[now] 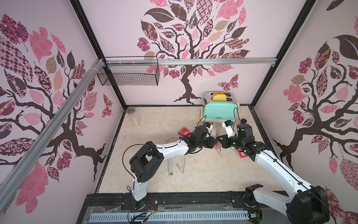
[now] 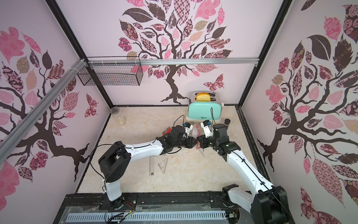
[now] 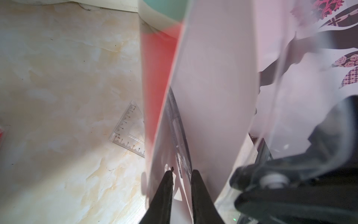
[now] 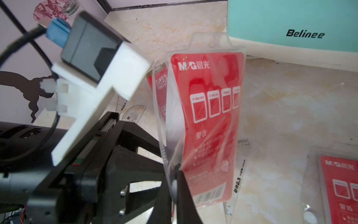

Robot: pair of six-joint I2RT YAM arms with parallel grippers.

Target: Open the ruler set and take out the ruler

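Note:
A red M&G ruler-set pouch [image 4: 208, 123] of clear plastic stands upright between the grippers in the middle of the table. My right gripper is shut on the pouch's clear edge. My left gripper is at the pouch from the left side, fingers slightly parted by its opened edge; in the left wrist view a dark strip shows inside the pouch behind the fingertips, and whether the fingers grip anything is unclear.
Loose transparent rulers [image 1: 170, 166] and a triangle [image 1: 181, 164] lie front left. Another red pouch [image 4: 337, 179] lies at right. A mint toaster [image 1: 219, 110] stands behind; a clear jar [image 1: 133, 117] is back left. The front table is fairly clear.

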